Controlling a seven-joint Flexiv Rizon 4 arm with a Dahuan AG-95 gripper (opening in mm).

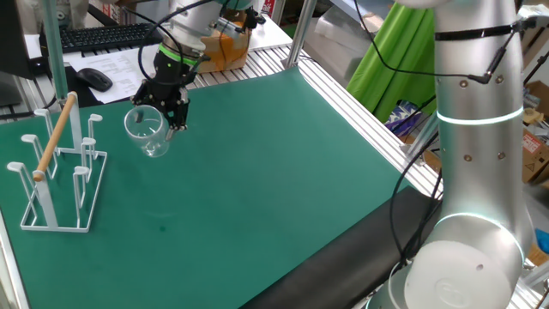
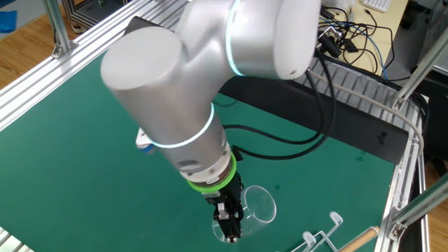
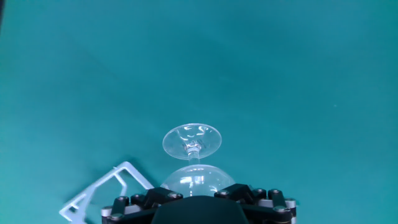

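A clear stemmed glass (image 1: 144,130) is in my gripper (image 1: 174,120), near the far left of the green mat in exterior view 1. The fingers are shut on it. In the wrist view, the glass's round foot (image 3: 192,140) and short stem point away from me. Its bowl (image 3: 198,179) lies between the black fingers, which partly hide it. From exterior view 2, the transparent glass (image 2: 260,204) shows beside the gripper (image 2: 229,229); the exact contact is hard to make out.
A white rack (image 1: 57,228) with several upright hooks and a wooden handle (image 1: 56,137) stands left of the glass. The middle and right of the green mat (image 1: 249,189) are clear. A mouse (image 1: 95,79) and keyboard lie beyond the mat's far edge.
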